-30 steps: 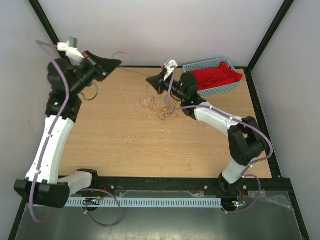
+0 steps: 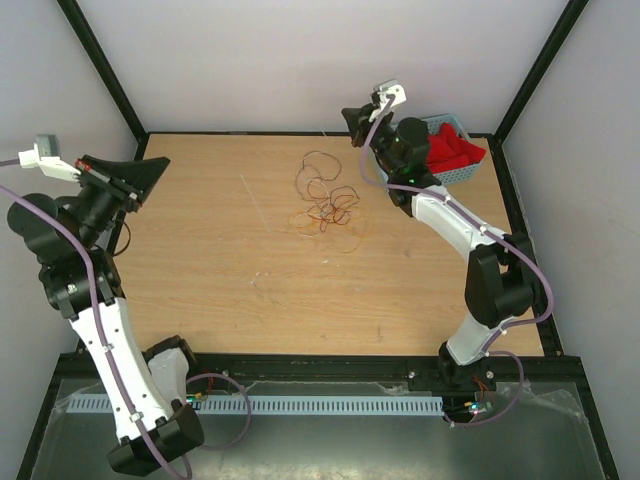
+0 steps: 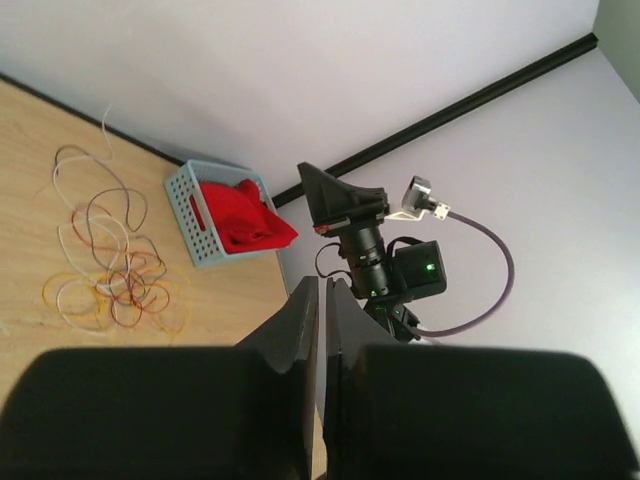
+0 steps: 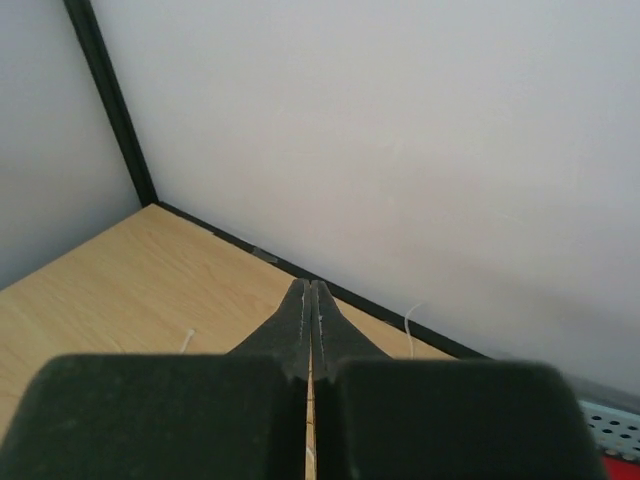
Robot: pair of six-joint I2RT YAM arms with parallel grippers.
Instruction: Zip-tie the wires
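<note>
A loose tangle of red, yellow, white and grey wires (image 2: 325, 208) lies on the middle of the wooden table, also seen in the left wrist view (image 3: 120, 275). A thin pale strip, perhaps a zip tie (image 2: 254, 200), lies to its left. My left gripper (image 2: 160, 165) is raised at the table's left edge, shut with nothing visible between its fingers. My right gripper (image 2: 352, 117) is raised at the back right, beside the basket; in its wrist view the fingertips (image 4: 299, 300) meet, with nothing visible held between them.
A blue basket (image 2: 460, 172) holding red cloth (image 2: 450, 150) sits at the back right, near the right arm. Walls border the table (image 2: 200, 280) at the sides and back. The front and left of the table are mostly clear, apart from a few small pale bits.
Both arms have moved apart and outward: the left gripper to the left, the right up toward the back right. A thin strand stretched between them earlier no longer hangs from either; the wires lie on the table.
</note>
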